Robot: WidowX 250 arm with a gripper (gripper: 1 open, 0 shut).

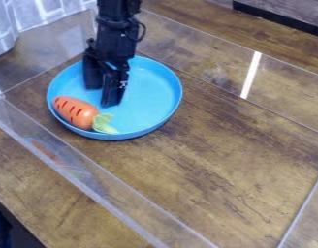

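A light blue round plate (150, 102) sits at the left of the wooden table. On its front-left part lies an orange toy carrot (77, 111) with pale green leaves. My dark gripper (105, 89) hangs down from the top over the back-left of the plate, just behind the carrot. Its fingers are dark and large in the view, and nothing is between them.
Bare wooden table (233, 155) fills the right and front. Clear plastic edges run diagonally along the lower left and right. A white crinkled object (9, 21) stands at the top left.
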